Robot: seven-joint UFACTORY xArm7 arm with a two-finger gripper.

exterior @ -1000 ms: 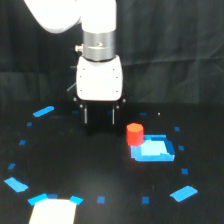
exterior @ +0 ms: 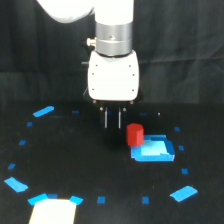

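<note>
My gripper (exterior: 112, 120) hangs from the white hand (exterior: 114, 78) at upper centre, pointing down. A narrow dark gap shows between its two thin fingers, with nothing visible in it. Just to the right and slightly lower in the picture, a red block (exterior: 134, 134) stands at the left side of a blue square (exterior: 164, 143) with a pale patch (exterior: 152, 149) inside. The block overlaps the square's left edge in this view. I cannot tell how high the fingertips are above the table.
Blue tape pieces mark the black table, including strips at the far left (exterior: 43, 111), near left (exterior: 16, 184) and right (exterior: 183, 193). A cream-coloured flat object (exterior: 53, 212) lies at the bottom left edge. The table's middle and left are largely clear.
The hand has moved right, closer to the red block in the picture. Its fingers stand nearer each other than before. The red block looks darker and remains in about the same place.
</note>
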